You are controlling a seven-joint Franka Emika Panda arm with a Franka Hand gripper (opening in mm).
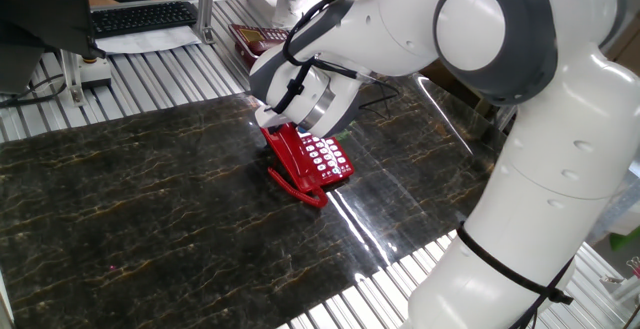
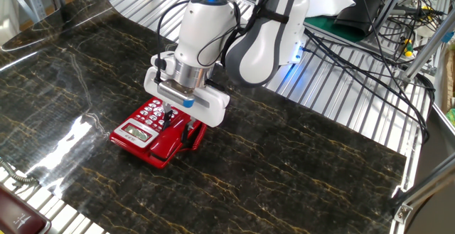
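A red desk phone (image 2: 149, 131) with white keys and a small display lies on the dark marbled sheet. In exterior view 1 its keypad (image 1: 325, 156) faces up, and the red handset (image 1: 297, 190) lies along the phone's near left side. My gripper (image 2: 178, 122) points down over the handset side of the phone in exterior view 2. Its dark fingers (image 2: 167, 116) stand apart, one near the keypad edge, the other toward the handset side. Part of the red phone shows between and below them; whether they touch it, I cannot tell. In exterior view 1 the hand hides the fingertips.
The marbled sheet (image 1: 120, 209) is clear around the phone. Beyond it lie a dark red device (image 1: 258, 39) and a black keyboard (image 1: 143, 17) on ribbed metal. Loose black cables (image 2: 370, 84) run along the far right in exterior view 2.
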